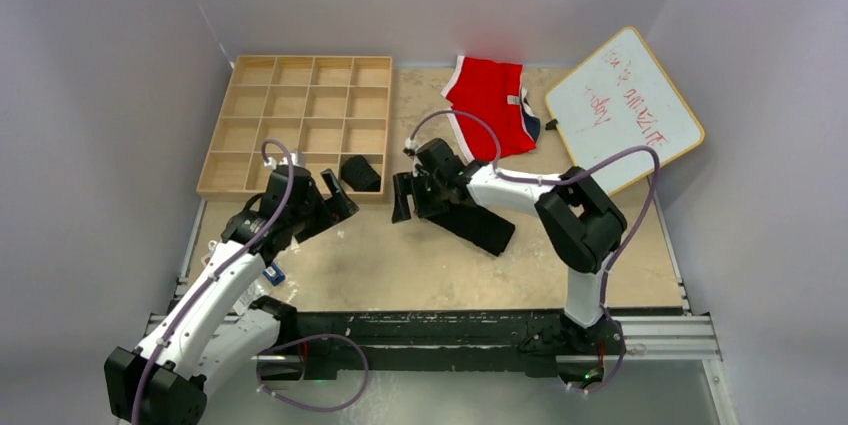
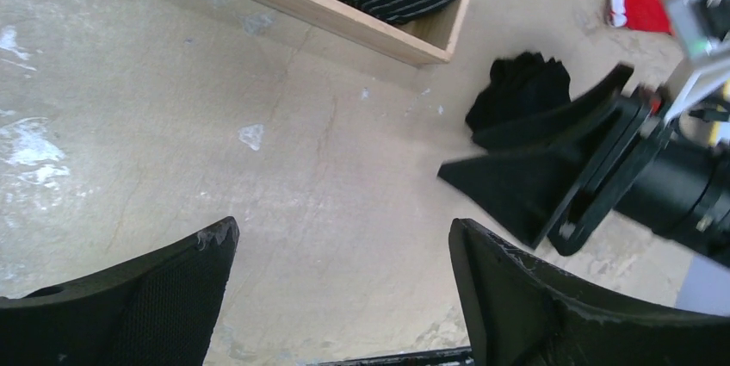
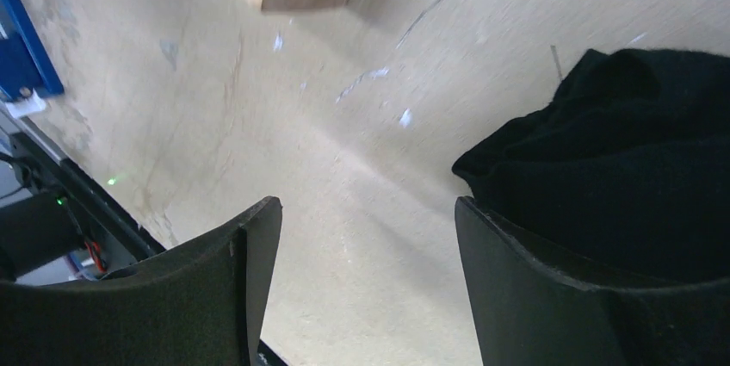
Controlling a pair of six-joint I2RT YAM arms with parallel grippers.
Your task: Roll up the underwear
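Observation:
The black underwear (image 1: 484, 229) lies as a dark strip on the table, its upper left part hidden under my right arm. In the right wrist view this black cloth (image 3: 620, 159) bunches at the right, against or just behind one finger. My right gripper (image 1: 409, 207) has its fingers apart, with bare table showing between them. To the left, near the box's front corner, my left gripper (image 1: 336, 207) stands open and empty. The left wrist view shows a crumpled end of the cloth (image 2: 527, 82) behind the right gripper.
A wooden compartment box (image 1: 318, 57) stands at the back left, with a dark striped rolled cloth (image 1: 360, 174) in its front right compartment. Red underwear (image 1: 488, 100) lies flat at the back. A whiteboard (image 1: 625, 105) leans at the right. The front middle of the table is clear.

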